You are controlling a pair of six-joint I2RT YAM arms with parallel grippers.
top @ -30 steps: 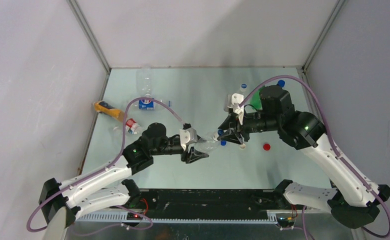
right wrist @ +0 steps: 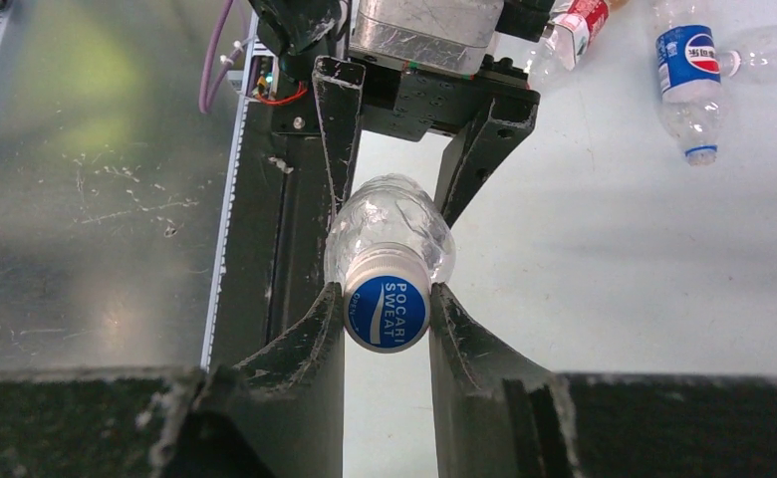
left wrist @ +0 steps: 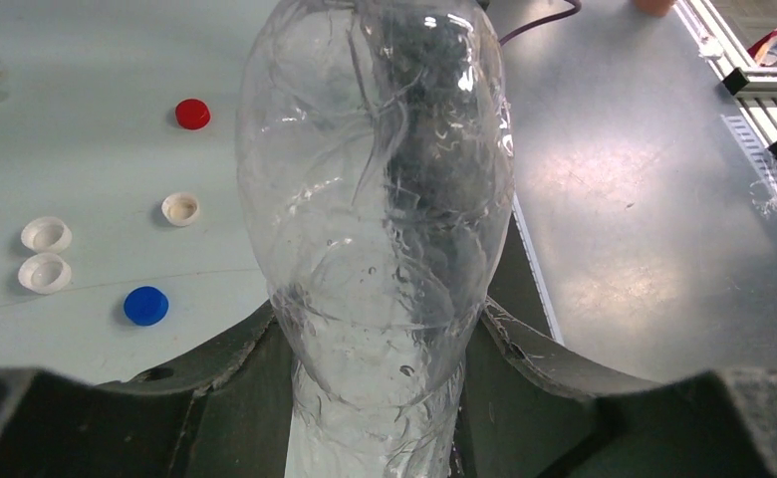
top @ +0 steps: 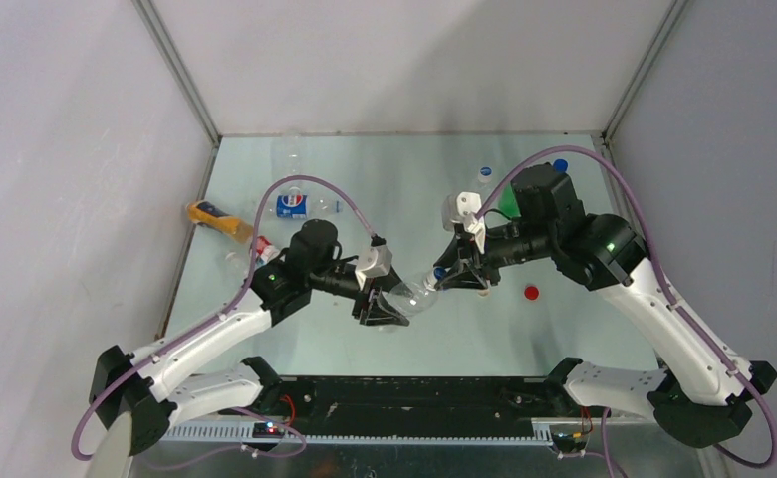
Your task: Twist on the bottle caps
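A clear crumpled plastic bottle (top: 412, 296) is held between both arms above the table. My left gripper (top: 380, 304) is shut on its body, which fills much of the left wrist view (left wrist: 375, 199). At the other end, my right gripper is shut on the blue-and-white Pocari Sweat cap (right wrist: 386, 311) at the bottle's mouth. Loose caps lie on the table in the left wrist view: red (left wrist: 192, 114), blue (left wrist: 145, 306) and several white ones (left wrist: 46, 235).
Bottles lie at the table's left, including an orange one (top: 215, 221) and a Pepsi-labelled one (top: 292, 205). Green and clear bottles with blue caps stand at the back right, partly behind the right arm. The front middle of the table (top: 345, 354) is clear.
My left gripper and its wrist have shifted slightly, tilting toward the front, with the bottle's body moving along. The right gripper has barely moved.
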